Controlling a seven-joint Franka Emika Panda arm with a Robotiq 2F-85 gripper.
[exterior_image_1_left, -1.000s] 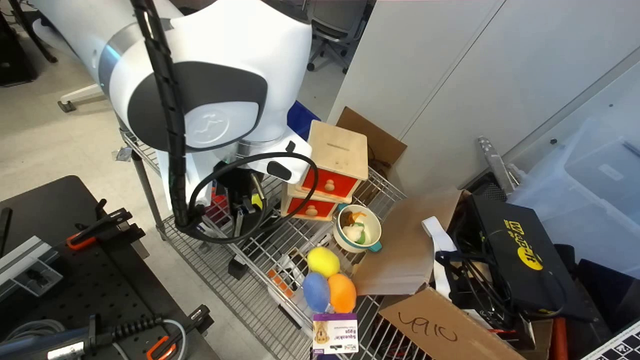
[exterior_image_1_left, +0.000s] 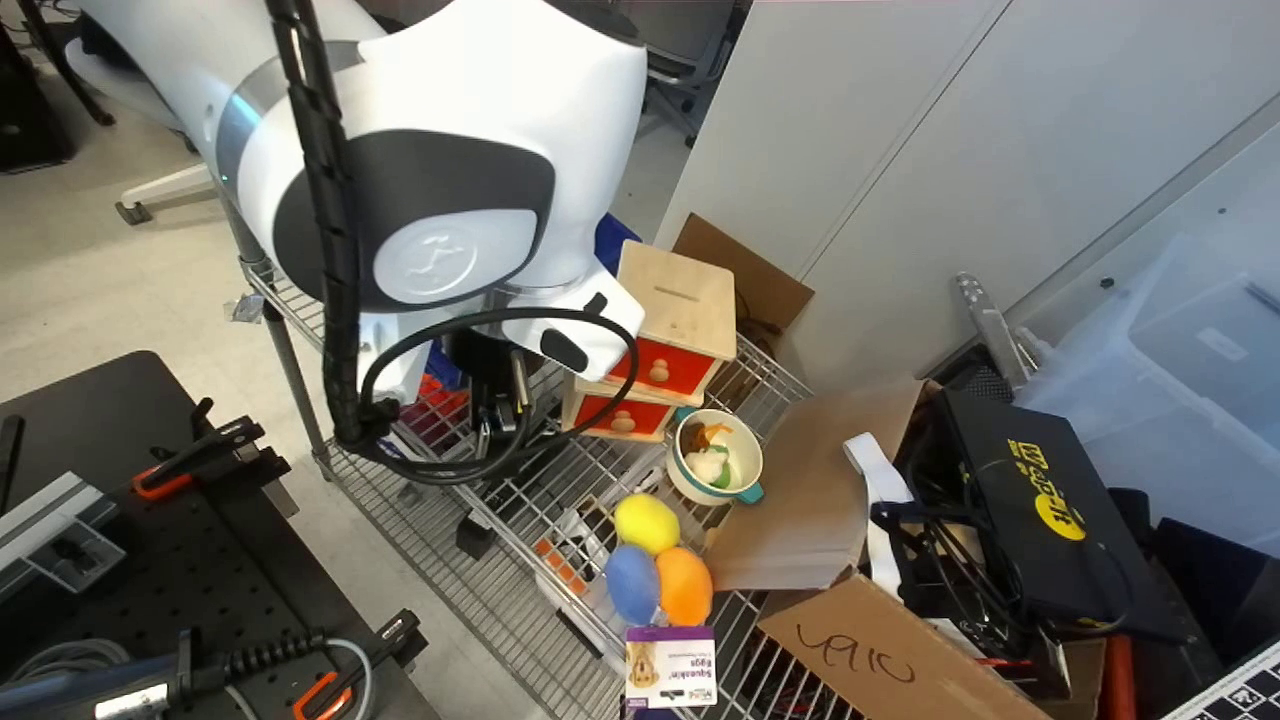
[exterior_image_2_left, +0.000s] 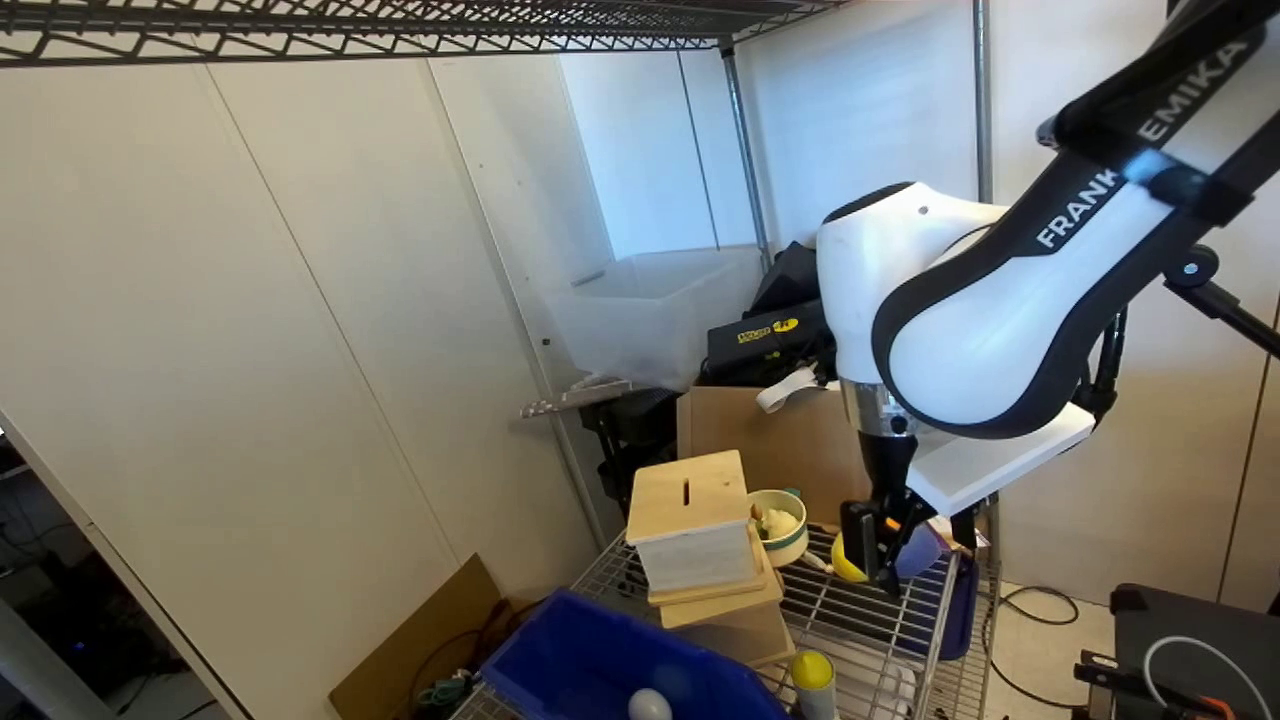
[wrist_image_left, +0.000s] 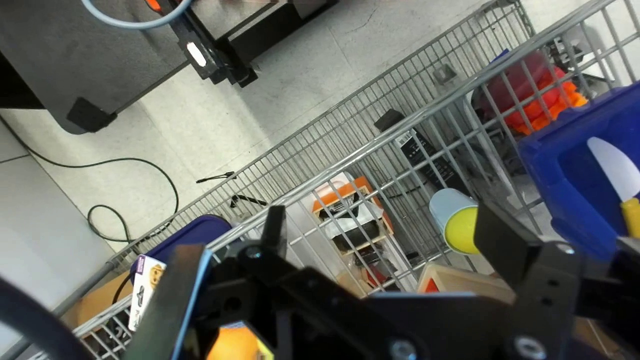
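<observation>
My gripper stands open over the wire shelf, with its fingers wide apart and nothing held. Seen in the wrist view, a light-blue cylinder with a yellow top (wrist_image_left: 460, 225) lies below, closer to the right finger. In exterior view 2 that cylinder (exterior_image_2_left: 813, 684) stands upright near the front, apart from the gripper (exterior_image_2_left: 882, 546). Yellow (exterior_image_1_left: 648, 523), blue (exterior_image_1_left: 632, 584) and orange (exterior_image_1_left: 685, 587) eggs sit together on the shelf in exterior view 1. There, the gripper (exterior_image_1_left: 498, 420) is partly covered by a black cable loop.
Stacked wooden boxes with red drawers (exterior_image_1_left: 655, 366) stand beside a cream bowl (exterior_image_1_left: 729, 486) of toy food. A blue bin (exterior_image_2_left: 564, 648) occupies the near side. A small white-and-purple card (exterior_image_1_left: 669, 667) is past the eggs. Cardboard (exterior_image_1_left: 810, 492) borders the shelf.
In exterior view 1 the arm and gripper have shifted slightly right, toward the wooden boxes. The yellow spot visible beside the gripper a second ago is now hidden. The shelf objects look unmoved.
</observation>
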